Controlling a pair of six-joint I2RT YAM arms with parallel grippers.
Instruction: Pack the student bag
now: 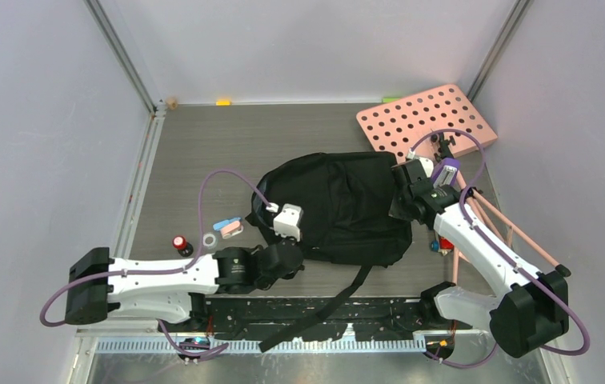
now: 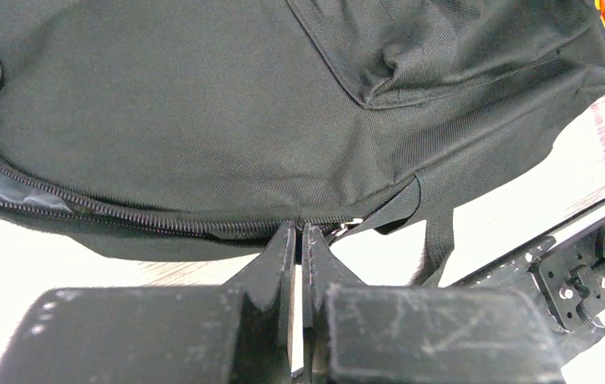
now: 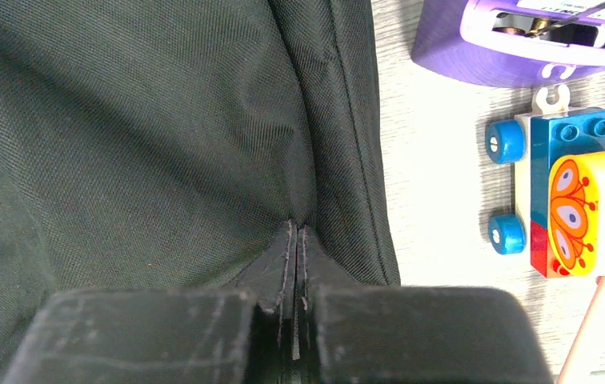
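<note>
The black bag [image 1: 339,192] lies flat in the middle of the table, its strap [image 1: 315,314] trailing over the front edge. My left gripper is shut at the bag's zipper [image 2: 131,216], with the small metal zipper pull [image 2: 346,229] right at its fingertips; how much of it sits between them is hard to see. Left of the fingertips the two rows of teeth stand apart, and a dark lining shows in the gap. My right gripper is shut with its tips against the bag's cloth near the right edge, nothing visible between them.
Right of the bag stand a purple sharpener [image 3: 515,48] and a toy block car [image 3: 563,192]. A pink perforated board [image 1: 427,120] and pink poles [image 1: 515,228] are beyond. Small stationery [image 1: 231,229] and a red-capped bottle [image 1: 181,244] lie left. The back left is clear.
</note>
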